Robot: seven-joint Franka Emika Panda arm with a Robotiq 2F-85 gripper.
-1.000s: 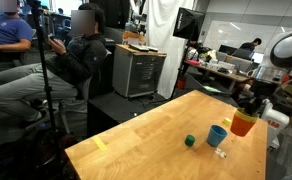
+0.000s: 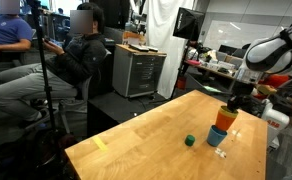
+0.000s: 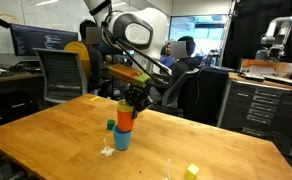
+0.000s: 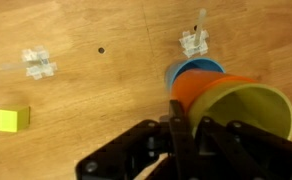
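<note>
An orange cup [image 3: 125,117] with a yellow inside is pinched at its rim by my gripper [image 3: 136,108], which is shut on it. Below it stands a blue cup [image 3: 122,139] on the table. In exterior view 1 the orange cup [image 2: 225,121] overlaps the top of the blue cup [image 2: 217,135]. From the wrist view, the orange cup [image 4: 224,97] covers much of the blue cup [image 4: 191,67], whose edge shows beyond it. Whether the orange cup's base is inside the blue rim cannot be told for sure.
A green block [image 2: 190,140] stands beside the blue cup. A yellow block [image 3: 192,172] lies farther off on the wooden table [image 2: 136,145]. Tape pieces [image 4: 194,42] are stuck to the tabletop. Much of the table is bare.
The orange cup, held by my gripper, has moved left in exterior view 1, from beside the blue cup to over it. The blue cup and green block have stayed put.
</note>
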